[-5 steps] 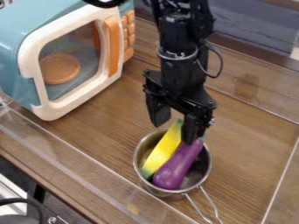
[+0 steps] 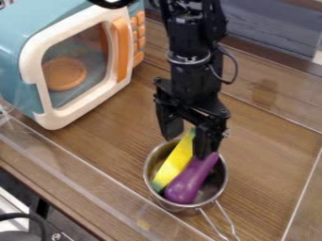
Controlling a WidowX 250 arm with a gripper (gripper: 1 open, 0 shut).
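Note:
A steel pot (image 2: 157,195) with a wire handle reaching toward the front right holds a yellow corn-like object (image 2: 172,165) and a purple eggplant (image 2: 190,182). My black gripper (image 2: 190,133) hangs open just over the pot's back part, its fingertips close to the upper ends of the two vegetables; whether it touches either is unclear.
A teal toy microwave (image 2: 38,52) with an orange panel and an orange disc behind its window stands at the back left. Bare wooden table (image 2: 265,151) lies to the right. A clear plastic edge runs along the front left.
The gripper has shifted very slightly over the pot; the pot and vegetables look unchanged.

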